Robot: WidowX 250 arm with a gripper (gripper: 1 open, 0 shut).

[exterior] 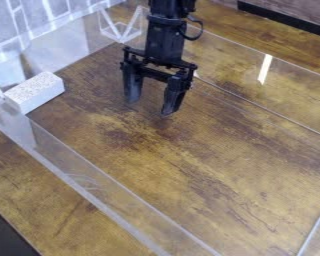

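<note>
The black gripper (153,94) hangs over the wooden floor in the upper middle of the camera view, its two fingers pointing down and spread apart. Nothing shows between them, only bare dark wood.
A white speckled block (35,92) lies at the left. Clear plastic walls (109,195) border the wooden surface (210,170), which is empty across the middle and right. A white cloth or padding (16,35) is at the upper left.
</note>
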